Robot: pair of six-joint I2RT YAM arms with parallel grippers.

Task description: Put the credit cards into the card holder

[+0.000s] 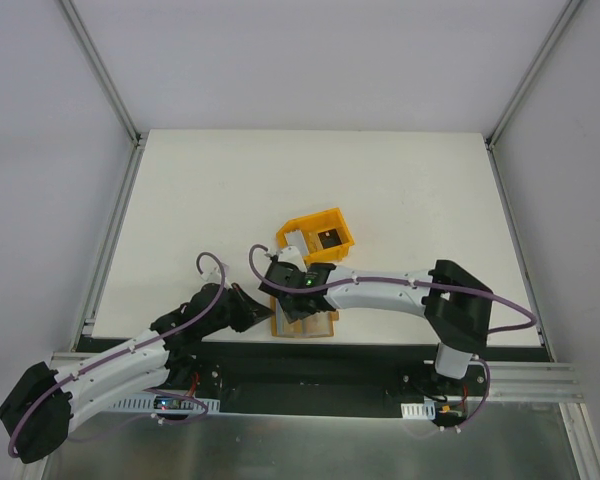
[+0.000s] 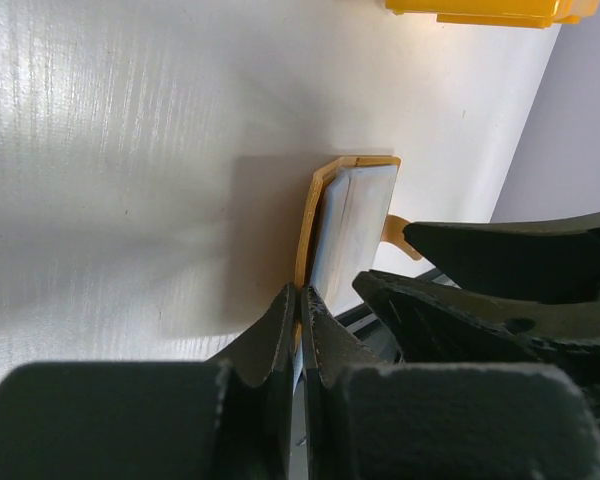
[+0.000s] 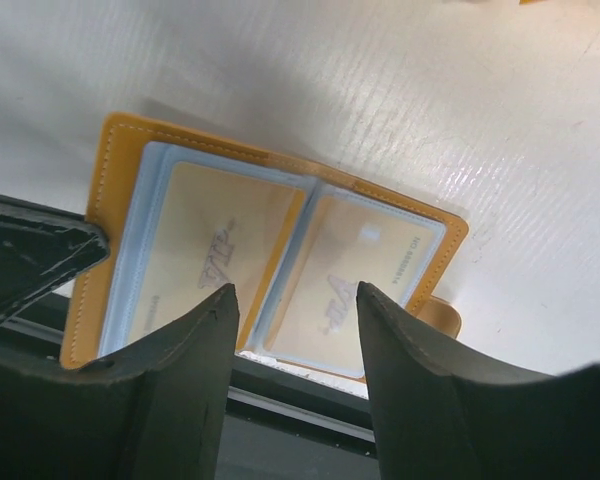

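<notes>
The card holder (image 3: 325, 170) lies spread flat near the table's front edge, tan with stitched borders and clear sleeves. Tan card-like panels (image 3: 215, 255) with faint print show under both sleeves. At its left edge my left gripper is shut, its tips meeting at the holder's border; only that thin edge could be between them. Above the holder my right gripper stands part open, with nothing between its fingers. Credit cards, one white (image 1: 297, 241) and one dark (image 1: 329, 239), lie in the yellow tray behind the holder.
The two-part yellow tray (image 1: 346, 233) stands just behind the right gripper. Both arms crowd the front of the table. Its left, right and back areas (image 1: 220, 180) are bare.
</notes>
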